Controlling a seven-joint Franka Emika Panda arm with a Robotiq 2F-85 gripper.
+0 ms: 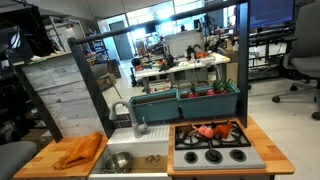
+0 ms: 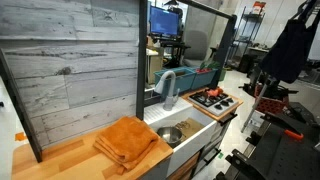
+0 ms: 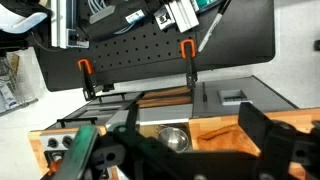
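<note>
My gripper is open in the wrist view, its dark fingers spread wide with nothing between them. It hangs above the front side of a toy kitchen, clear of the counter. A folded orange cloth [image 2: 131, 138] lies on the wooden counter at the left end, also in exterior view 1 [image 1: 79, 151]. In the sink basin sits a round metal bowl [image 2: 170, 134], left of centre in exterior view 1. Red and orange items [image 1: 211, 130] rest on the black stove grate [image 1: 186, 139].
A curved faucet [image 1: 123, 112] rises behind the sink. Blue planter boxes [image 1: 207, 103] line the stove's back edge, and a dark frame post [image 1: 242, 65] stands beside them. A black robot table [image 3: 130, 55] adjoins the kitchen front. Bare counter surrounds the cloth.
</note>
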